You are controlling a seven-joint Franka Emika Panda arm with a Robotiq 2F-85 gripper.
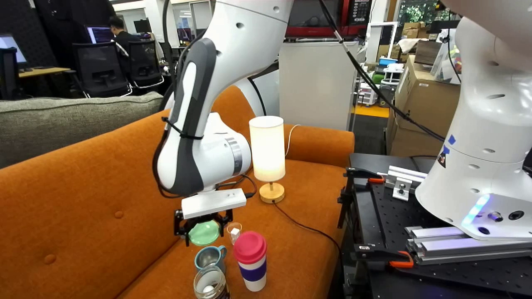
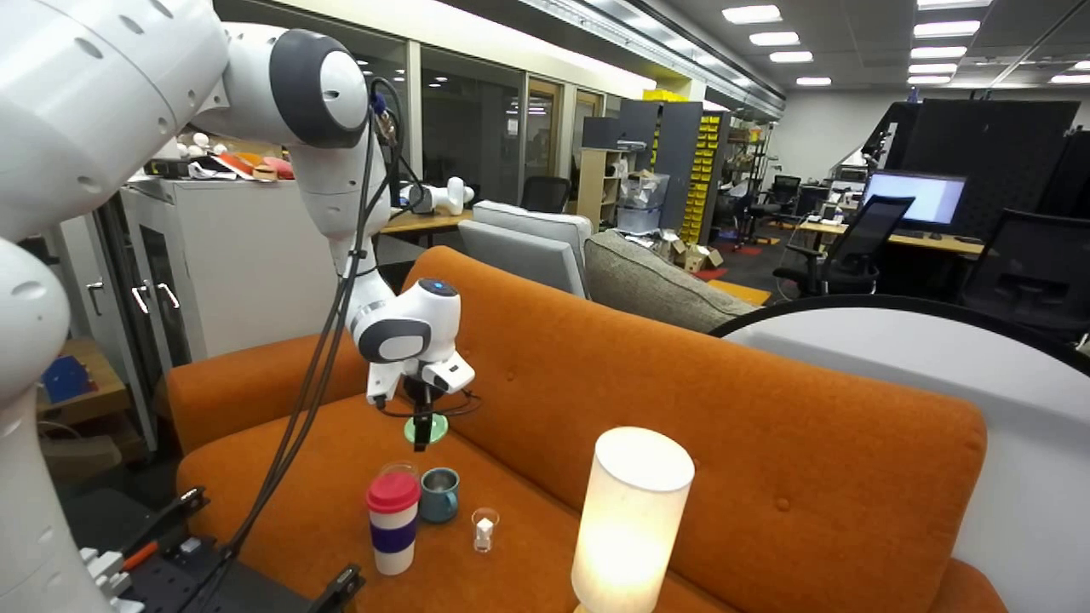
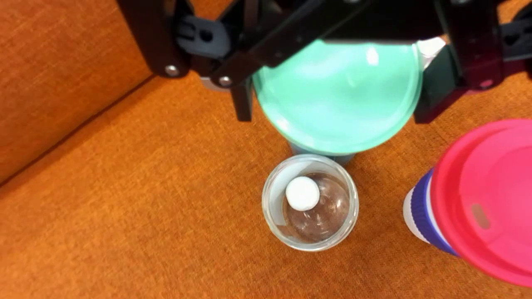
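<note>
My gripper (image 1: 203, 235) hangs over the orange couch with a round green lid (image 3: 344, 99) between its fingers. Both fingertips sit against opposite edges of the lid in the wrist view, so the gripper is shut on it. Lower in that view, an open glass jar (image 3: 319, 219) holds a white ball (image 3: 302, 193). A blue mug (image 1: 209, 257) stands behind the jar, mostly covered by the lid in the wrist view. Beside them is a tall cup (image 1: 253, 271) with a red lid and purple band.
A small clear glass (image 2: 484, 526) with a white block in it stands near the mug. The lit lamp (image 1: 267, 149) stands farther along the seat, its cable crossing the cushion. The couch backrest (image 1: 99, 199) rises to one side; the seat left of the jar in the wrist view is bare.
</note>
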